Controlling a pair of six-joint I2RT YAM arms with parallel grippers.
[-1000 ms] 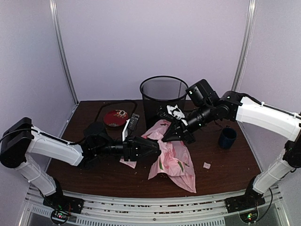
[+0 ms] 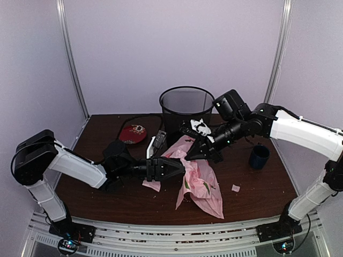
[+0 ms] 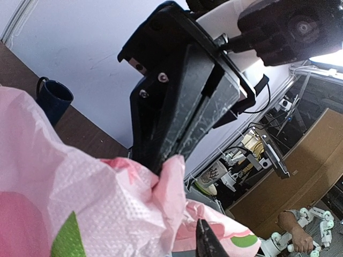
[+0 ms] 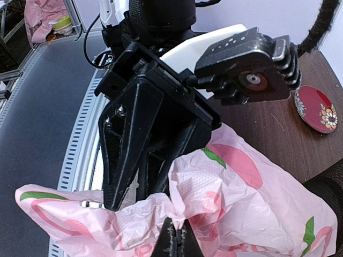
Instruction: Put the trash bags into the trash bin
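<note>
A crumpled pink trash bag (image 2: 199,187) with green and red print hangs over the middle of the table. My right gripper (image 2: 188,157) is shut on a gathered fold of it; in the right wrist view the fold bunches at its fingertips. From the left, my left gripper (image 2: 183,168) reaches against the bag just below the right one. Its fingers (image 4: 120,176) stand apart in the right wrist view, with bag plastic lying at their tips. The bag hides part of the left fingertips. Behind both arms stands the dark trash bin (image 2: 187,113), upright with its mouth open.
A red floral plate (image 2: 133,134) sits to the left of the bin. To the right is a dark blue mug (image 2: 259,156), and a small pink scrap (image 2: 236,188) lies on the table (image 2: 257,206). The front right of the table is mostly clear.
My left gripper has moved slightly to the right, further against the bag. The bag's lower left edge has shifted right. The right arm has stayed in place.
</note>
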